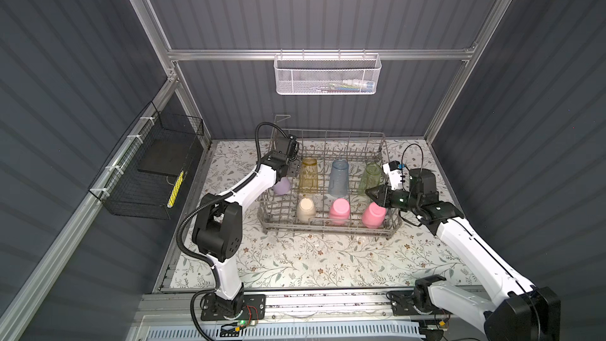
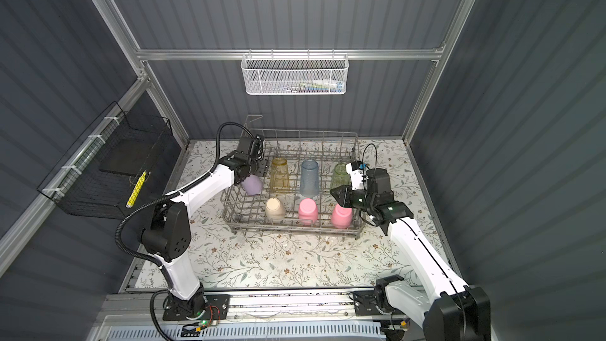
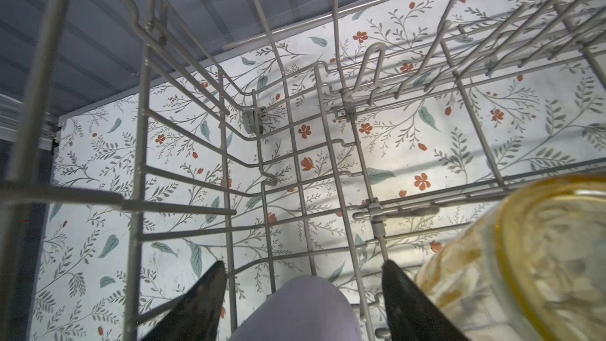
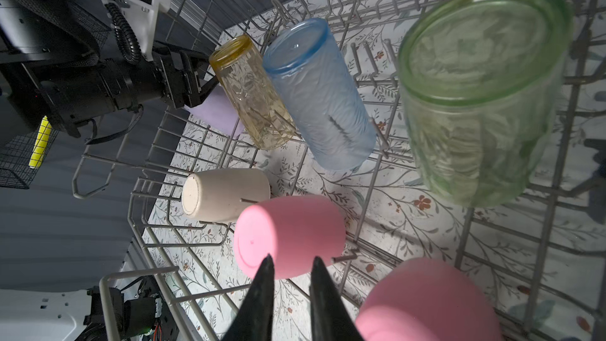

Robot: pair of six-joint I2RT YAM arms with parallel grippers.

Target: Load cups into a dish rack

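Observation:
The wire dish rack [image 1: 328,230] holds seven cups: amber [image 1: 308,175], blue [image 1: 339,178] and green [image 1: 370,176] glasses behind, cream [image 1: 306,211] and two pink [image 1: 339,211] [image 1: 373,214] ones in front, and a lilac cup [image 3: 296,315] at left. My left gripper is part open over the lilac cup, beside the amber glass; whether it grips the cup is unclear. My right gripper is at the rack's right side, above the right pink cup, fingertips blurred and apart.
A black wire basket [image 1: 151,170] hangs on the left wall, a white mesh basket [image 1: 327,75] on the back rail. The patterned counter is clear in front of the rack.

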